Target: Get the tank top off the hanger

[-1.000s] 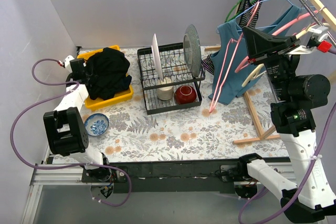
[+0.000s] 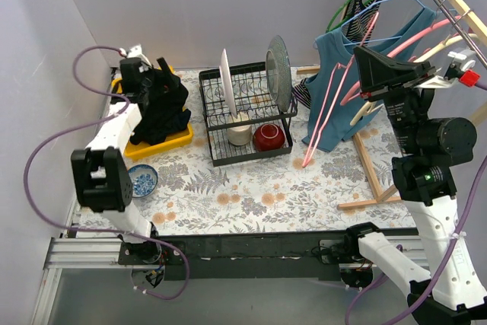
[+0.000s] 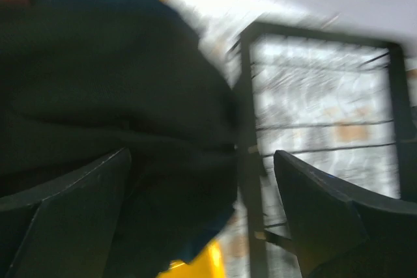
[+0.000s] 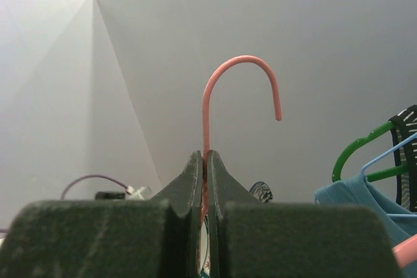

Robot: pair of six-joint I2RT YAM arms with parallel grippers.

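A teal tank top (image 2: 331,119) hangs on the rack at the right; its blue part also shows at lower right of the right wrist view (image 4: 352,203). My right gripper (image 2: 365,85) is shut on a pink hanger (image 4: 206,122), held upright by its hook's stem, in front of the tank top. My left gripper (image 2: 144,70) is over a yellow bin holding dark cloth (image 2: 163,108); in the blurred left wrist view its fingers stand open above that cloth.
A dish rack (image 2: 221,157) with plates and a red bowl stands mid-table. A blue-patterned bowl (image 2: 141,180) sits at the left. Other hangers and a striped garment (image 2: 373,5) hang at the back right. The table's front middle is clear.
The left arm has risen and shifted rightward over the bin. The right arm and the garments look nearly unchanged.
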